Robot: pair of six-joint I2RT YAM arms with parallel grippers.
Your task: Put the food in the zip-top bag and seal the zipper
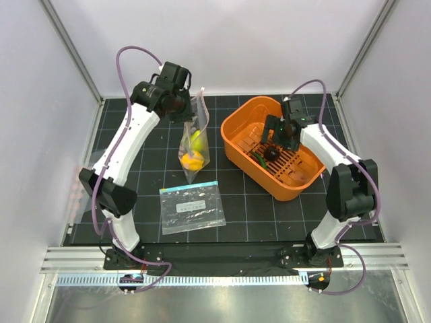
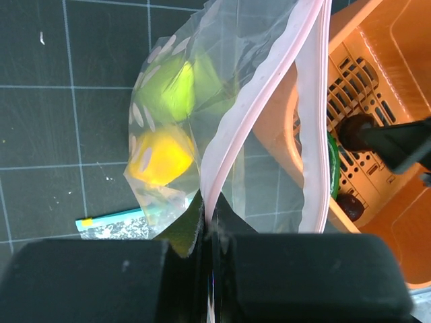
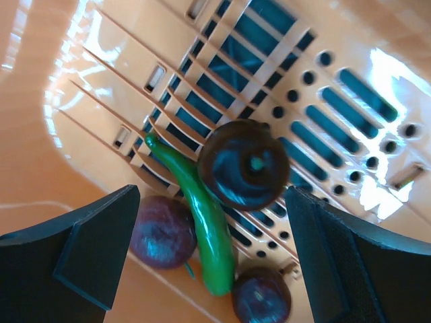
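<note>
A clear zip top bag (image 1: 195, 145) hangs from my left gripper, which is shut on its pink-white zip edge (image 2: 232, 145). Its mouth gapes beside the fingers. Low inside the bag lie a green food piece (image 2: 168, 94) and a yellow one (image 2: 161, 156). Over the orange basket, my right gripper is open, nothing gripped. Below and between its fingers show a dark round food (image 3: 244, 165) and a long green pepper (image 3: 202, 215). Two more dark purple round pieces, one at the left (image 3: 162, 232) and one lower down (image 3: 261, 296), lie alongside.
The orange basket (image 1: 236, 148) has high walls and a slotted floor, close to the bag's right side. A second clear bag (image 1: 192, 207) with a blue zip lies flat on the dark gridded table (image 1: 259, 219). Tabletop to the left of the hanging bag holds another clear bag at its edge, partly under my left arm.
</note>
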